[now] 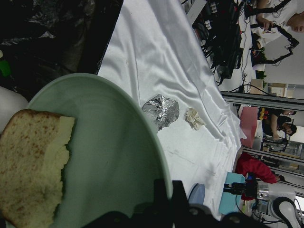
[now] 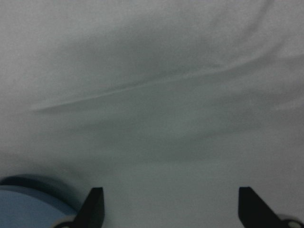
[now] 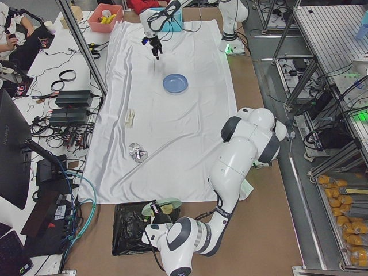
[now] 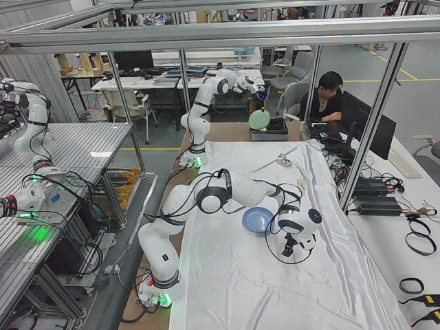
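My left gripper is shut on the rim of a green plate [image 4: 259, 118], which is tilted over a black-lined bin [image 3: 123, 236]. A slice of bread [image 1: 31, 161] lies on that plate. My right gripper is open, with nothing between its fingers, above the white cloth near a blue plate [image 3: 175, 83].
Crumpled foil [image 3: 138, 152] and a crumpled pale scrap [image 3: 130, 118] lie on the cloth [image 3: 190, 138]. A blue box [image 3: 172, 23] and a red box [image 3: 106, 17] stand at the far end. Monitors and cables crowd the side table.
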